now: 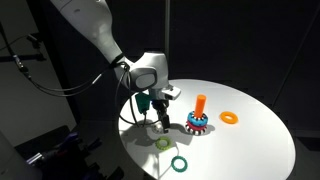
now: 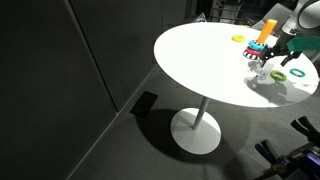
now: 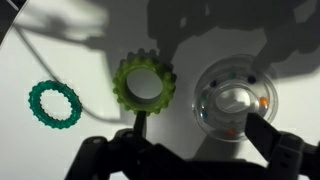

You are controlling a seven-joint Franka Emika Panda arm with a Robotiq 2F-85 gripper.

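Observation:
Above the round white table [image 1: 250, 150] my gripper [image 1: 155, 116] hangs open, pointing down, with nothing between its fingers. A clear ring with coloured beads [image 3: 207, 108] lies under the right finger side in the wrist view. Left of it, near the left finger, sits a lime-green toothed ring [image 3: 122, 84]. A teal toothed ring [image 3: 39, 111] lies farther left. In exterior view 1, a stacking toy with an orange post [image 1: 200, 103] stands right of the gripper, a blue ring [image 1: 197, 119] over its red and white lower part [image 1: 195, 130].
An orange ring [image 1: 222, 119] lies alone beyond the stacking toy. The table's right part is clear in exterior view 1. The tabletop stands on a white pedestal [image 2: 195, 132] above a grey floor.

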